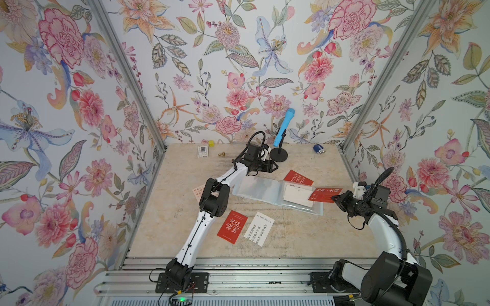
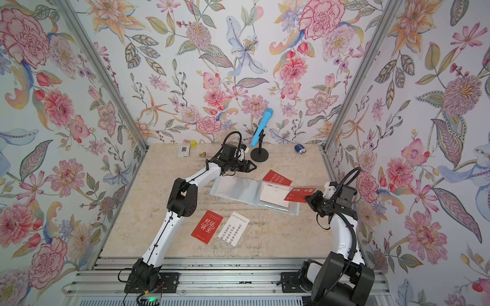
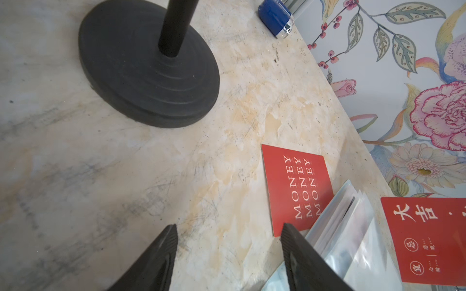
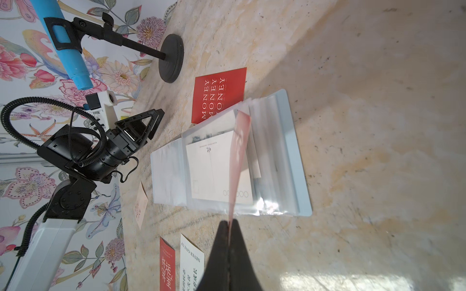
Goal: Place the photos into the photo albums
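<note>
The photo album [image 1: 255,189] lies open mid-table; its right side holds cream cards [image 2: 273,196] in clear sleeves. My right gripper, right of the album, is shut on a red photo card [image 1: 324,193], which hangs over the album's right end. My left gripper is open above the table behind the album, empty, short of the microphone stand. A red MONEY card [image 3: 296,189] lies just behind the album. A red card [image 1: 232,227] and a white card [image 1: 259,229] lie in front; a pale card [image 4: 141,206] lies left, partly hidden by my left arm.
A blue microphone [image 2: 261,125] on a black stand [image 3: 145,87] is at the back. A blue can [image 1: 319,149] sits back right, small items [image 1: 202,151] back left. The table's front-right and far-left areas are clear.
</note>
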